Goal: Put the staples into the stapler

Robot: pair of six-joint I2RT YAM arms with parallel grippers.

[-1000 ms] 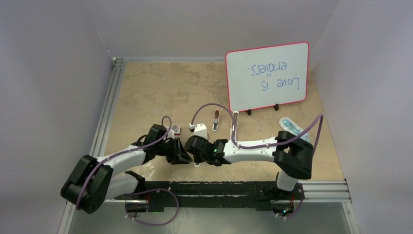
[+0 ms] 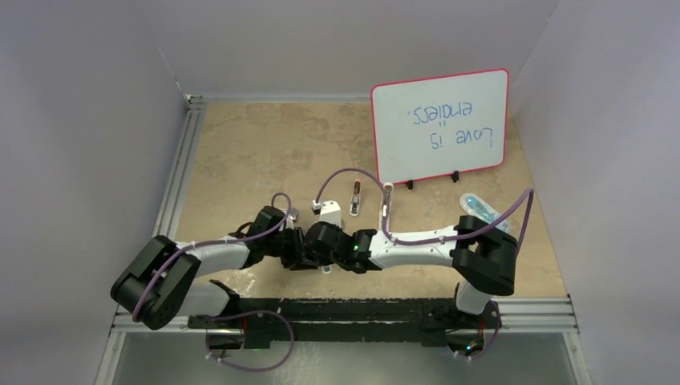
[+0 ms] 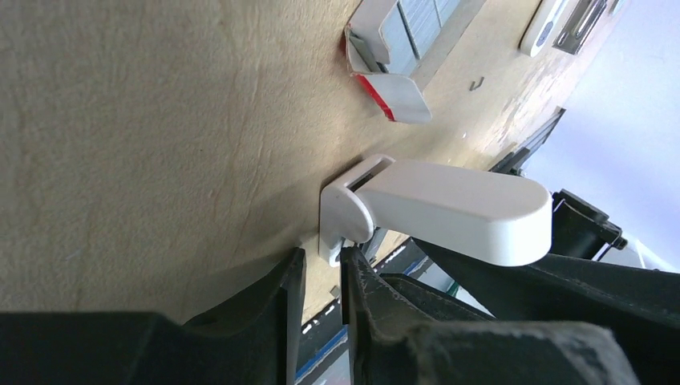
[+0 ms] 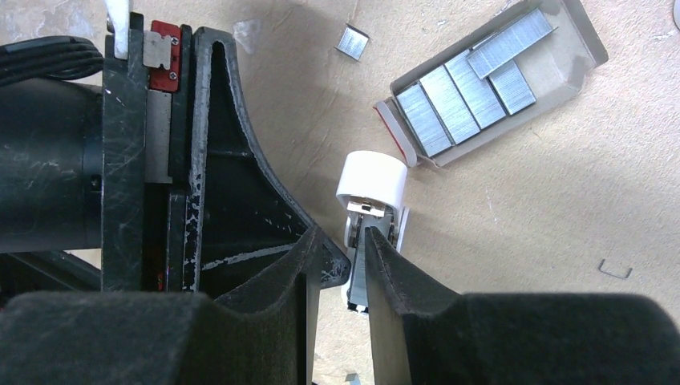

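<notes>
A white stapler (image 3: 453,200) stands on the table, close past my left gripper in the left wrist view. That gripper is part open; its fingertips are near the stapler's white end, and contact cannot be told. In the right wrist view the stapler's rounded white cap (image 4: 373,178) and dark, open channel (image 4: 365,261) lie beneath my right gripper, part open with a gap between its fingers. The left gripper's black finger (image 4: 265,257) reaches the stapler's side there. An opened staple box (image 4: 549,100) holds several silver staple strips (image 4: 451,104).
A short loose staple piece (image 4: 352,42) and a single staple (image 4: 616,269) lie on the table. In the top view a box cutter (image 2: 355,197) and a whiteboard (image 2: 441,124) stand farther back. Both grippers are very close together; the table's back left is bare.
My left arm has shifted slightly right, toward the right gripper and the stapler. The right arm looks almost still. The stapler's visible tip has barely moved.
</notes>
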